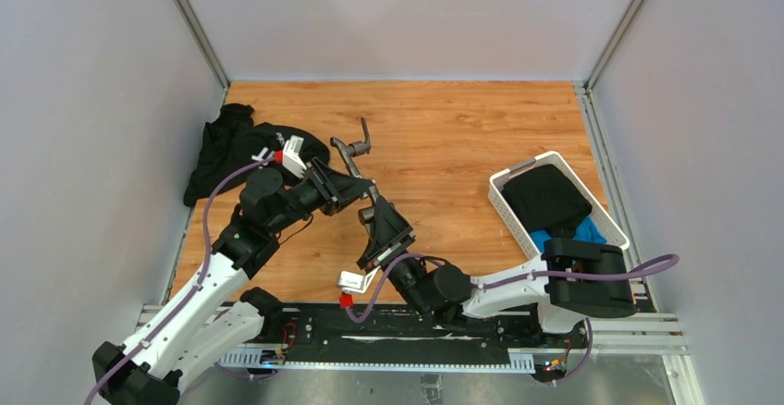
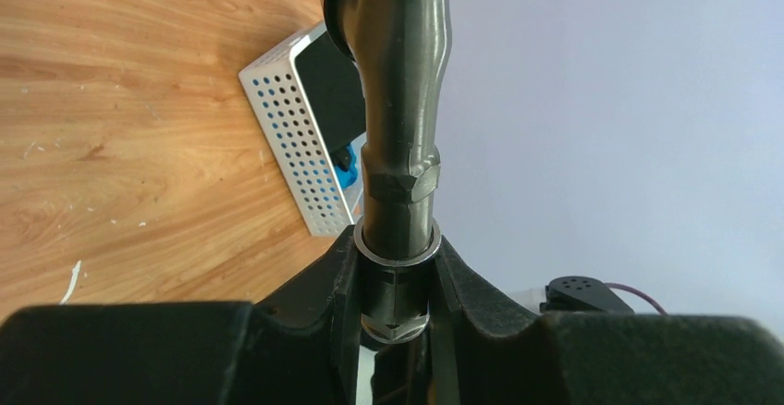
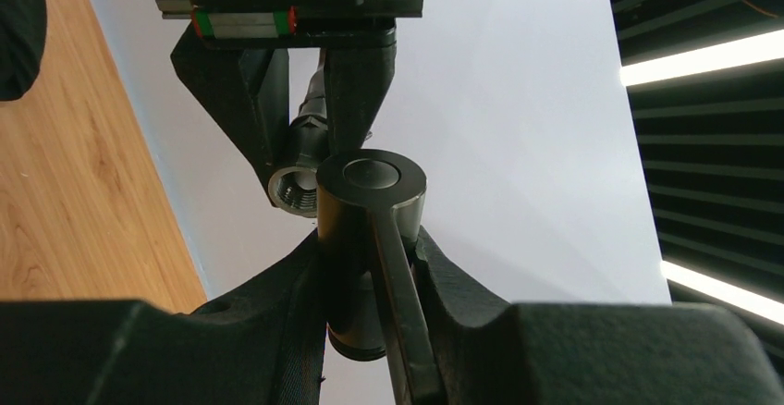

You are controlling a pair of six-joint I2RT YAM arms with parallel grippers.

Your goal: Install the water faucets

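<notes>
A dark metal faucet (image 1: 349, 155) with a side spout stands out from my left gripper (image 1: 361, 185), which is shut on its lower end; in the left wrist view the faucet body (image 2: 399, 118) rises between those fingers. Just below, my right gripper (image 1: 374, 218) is shut on a dark cylindrical fitting with a lever (image 3: 370, 197). In the right wrist view the faucet's hollow threaded end (image 3: 294, 192) sits between the left gripper's fingers, just behind and left of the fitting's top; whether they touch I cannot tell.
A white basket (image 1: 507, 211) with black and blue cloth stands at the right. A black cloth (image 1: 222, 151) lies at the back left. The middle and back of the wooden table (image 1: 444, 128) are otherwise clear, and both arms meet over its left-centre.
</notes>
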